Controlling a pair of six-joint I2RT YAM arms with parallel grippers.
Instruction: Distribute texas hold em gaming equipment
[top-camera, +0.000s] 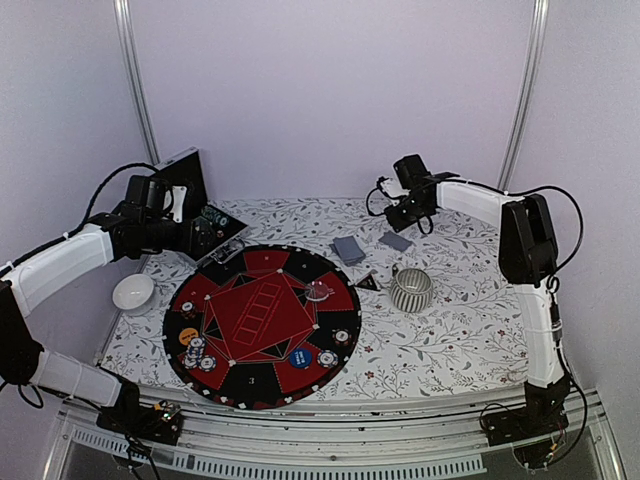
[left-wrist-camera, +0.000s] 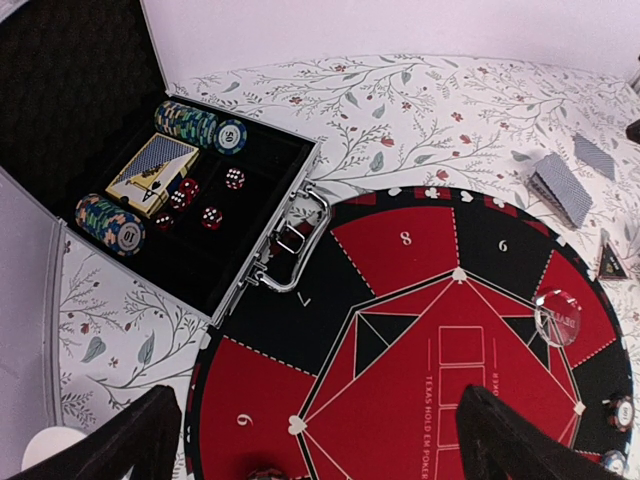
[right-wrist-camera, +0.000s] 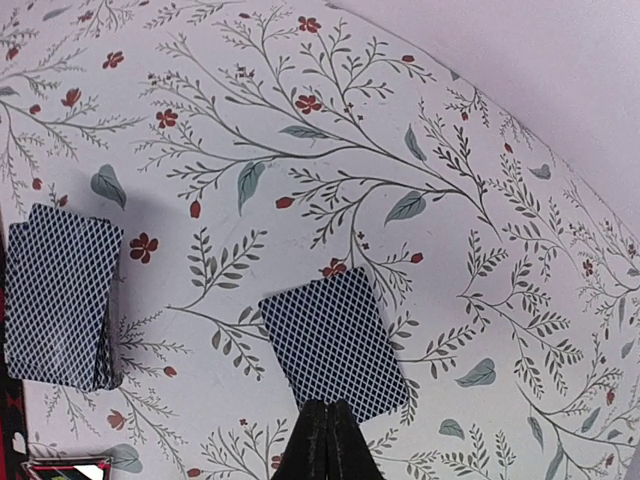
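A blue-checked playing card (right-wrist-camera: 335, 340) lies flat on the floral table, face down, with its lower edge just beyond my right gripper's tips. My right gripper is shut with nothing between its fingers; from above, it hovers (top-camera: 395, 215) near the card (top-camera: 396, 241). Left of that card, the card deck (right-wrist-camera: 62, 295) rests in a slightly uneven pile. My left gripper stands open and empty over the round poker mat (left-wrist-camera: 400, 240). Inside the open case (left-wrist-camera: 270, 150) are chip rows (left-wrist-camera: 195, 125), a boxed deck (left-wrist-camera: 152, 175) and several red dice (left-wrist-camera: 211, 217).
A ribbed pot (top-camera: 411, 290) stands right of the mat, near a small triangular piece (top-camera: 368, 282). A clear dealer disc (left-wrist-camera: 557, 318) and chip stacks (top-camera: 195, 350) sit on the mat. A white bowl (top-camera: 133, 292) is at far left. Table space at the right is clear.
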